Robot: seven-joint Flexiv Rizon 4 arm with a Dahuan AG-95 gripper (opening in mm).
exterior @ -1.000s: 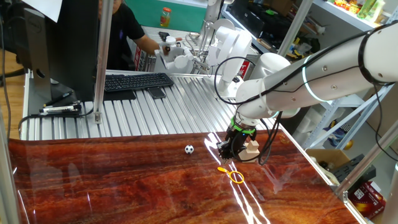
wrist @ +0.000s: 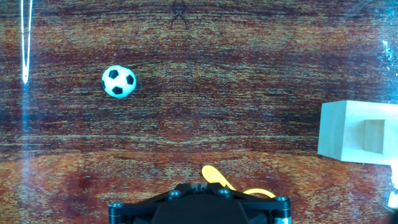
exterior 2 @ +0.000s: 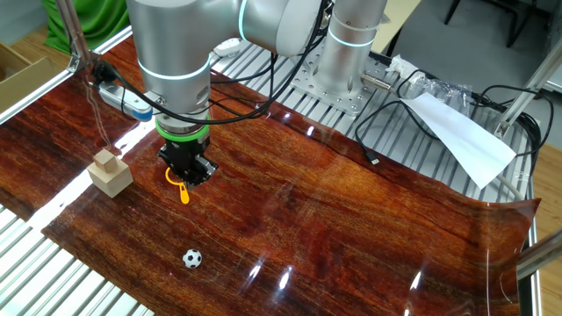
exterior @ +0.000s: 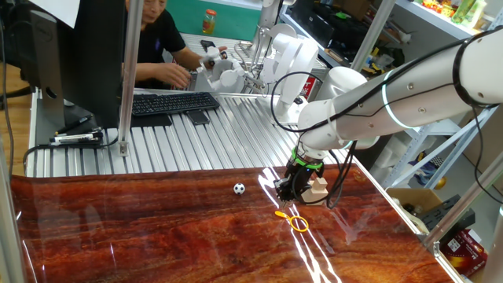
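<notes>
My gripper (exterior 2: 188, 173) hangs low over the dark wood-grain tabletop, pointing down. Its black body (wrist: 199, 208) fills the bottom edge of the wrist view, where the fingertips are cut off; whether the fingers are apart cannot be made out. An orange loop with a flat tab (exterior: 298, 224) lies on the table close to the gripper, and the gripper covers part of it in exterior view 2. A small black-and-white soccer ball (wrist: 119, 81) rests on the table, well clear of the gripper. On the opposite side is a pale wooden block (exterior 2: 110, 179) with a smaller cube on top.
Strips of glare (exterior: 309, 248) cross the tabletop. Cables hang beside the arm. A white sheet (exterior 2: 458, 139) and loose cables lie on the slatted metal frame near the arm's base. A person (exterior: 161, 47) sits behind the keyboard (exterior: 174, 103). Much of the wooden surface is bare.
The person behind the table has leaned into view and brought a hand forward. My arm, the ball, the block and the orange loop have not visibly moved.
</notes>
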